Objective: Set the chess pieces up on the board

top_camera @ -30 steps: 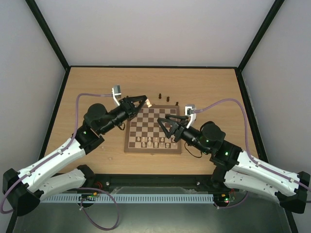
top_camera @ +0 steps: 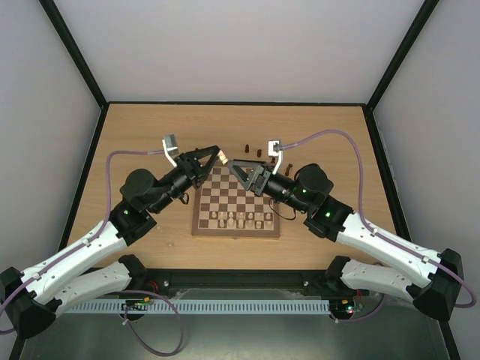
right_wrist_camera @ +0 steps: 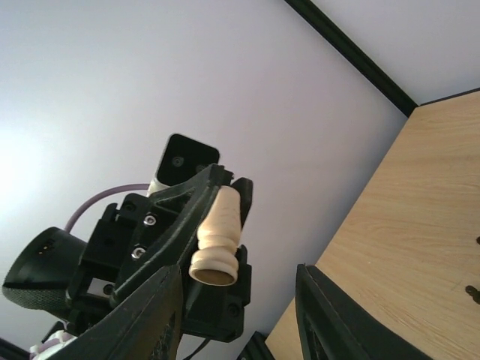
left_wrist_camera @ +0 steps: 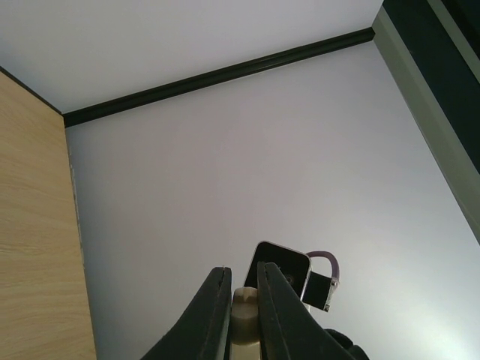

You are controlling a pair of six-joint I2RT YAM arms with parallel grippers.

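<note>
High over the back of the chessboard (top_camera: pixel 234 232), my left gripper (top_camera: pixel 220 152) is shut on a light wooden chess piece (top_camera: pixel 223 157). In the left wrist view the piece (left_wrist_camera: pixel 245 319) shows between the two dark fingers. The right wrist view shows the piece (right_wrist_camera: pixel 219 229) tilted, its round base pointing toward my right gripper. That right gripper is part open, its fingers apart on either side of the base end; whether they touch it cannot be told. Light pieces (top_camera: pixel 231 223) stand in rows along the board's near side.
Several dark pieces lie on the table behind and right of the board, one dark piece (top_camera: pixel 247 148) farthest back. Both arms meet closely above the board. Bare wooden table (top_camera: pixel 330 135) is free at the right back and left.
My right gripper has moved left and toward the back, up to the held piece. The left gripper has shifted slightly left, still with the piece.
</note>
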